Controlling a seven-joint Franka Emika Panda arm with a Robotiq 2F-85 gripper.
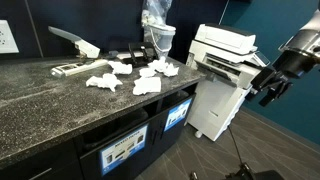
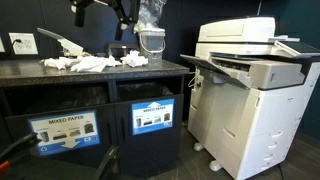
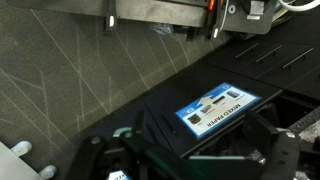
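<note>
My gripper [image 1: 261, 95] hangs over the open floor at the right in exterior view 1, clear of the counter. Exterior view 2 shows the gripper [image 2: 104, 18] at the top edge, its dark fingers spread wide. From the wrist, the gripper has its fingers apart at the bottom, the floor and cabinet fronts beyond, nothing held. Several crumpled white papers [image 1: 147, 85] lie along the counter [image 1: 40, 115]. A clear bucket with a bag [image 1: 160, 38] stands at the counter's back.
Below the counter, openings sit above blue-and-white mixed paper signs [image 2: 152, 116]. A large white printer [image 2: 250, 95] stands beside the counter. A white-bladed object [image 1: 75, 42] and a pale tool [image 1: 78, 68] rest on the counter. Grey floor [image 3: 50, 90] is open before the cabinets.
</note>
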